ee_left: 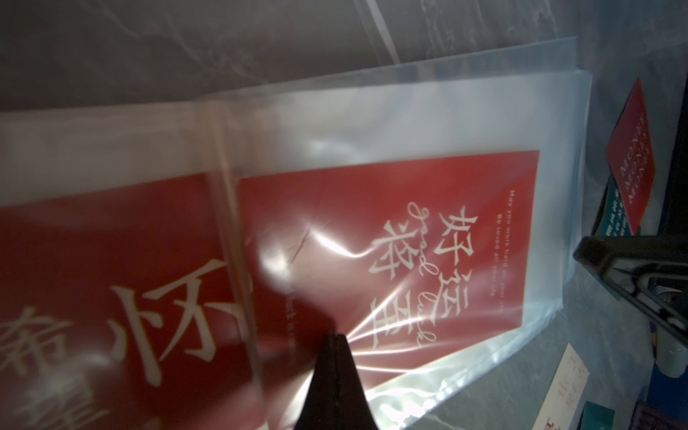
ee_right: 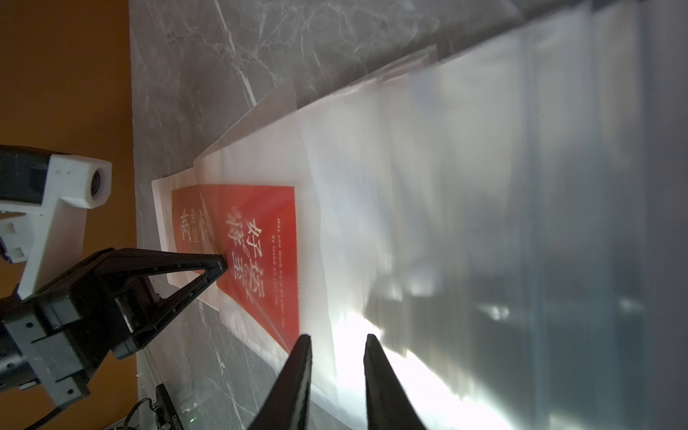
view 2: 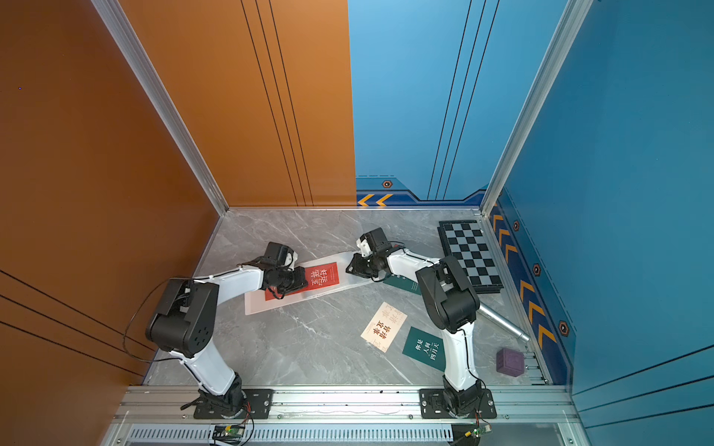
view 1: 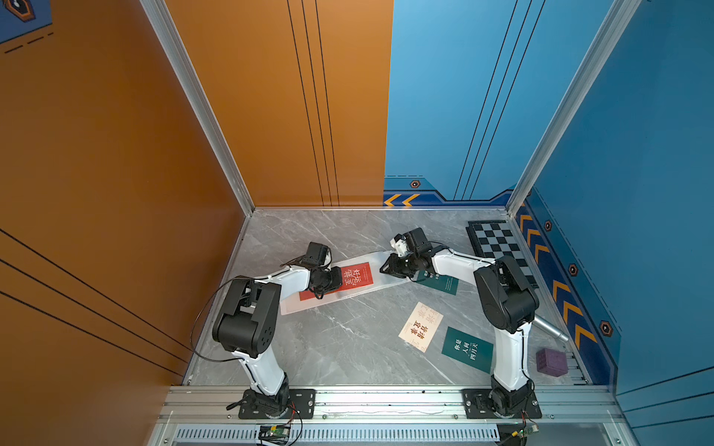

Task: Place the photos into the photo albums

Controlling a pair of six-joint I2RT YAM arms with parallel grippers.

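A clear album (ee_right: 430,179) lies open across the middle, with red photos (view 1: 357,273) under its film. My left gripper is shut, its tips on the film over the red cards. My right gripper stands part open above the album's white sleeve at its right end, nothing visible between its fingers. A cream photo (view 1: 421,325) and a dark green photo (view 1: 467,349) lie loose at the front right. Another green card (view 1: 442,284) lies partly under my right arm; a red card (ee_left: 630,150) shows near it in the left wrist view.
A checkerboard (view 1: 498,245) lies at the back right. A metal cylinder (view 1: 550,327) and a purple block (view 1: 551,362) are by the right edge. The front middle and left of the table are clear.
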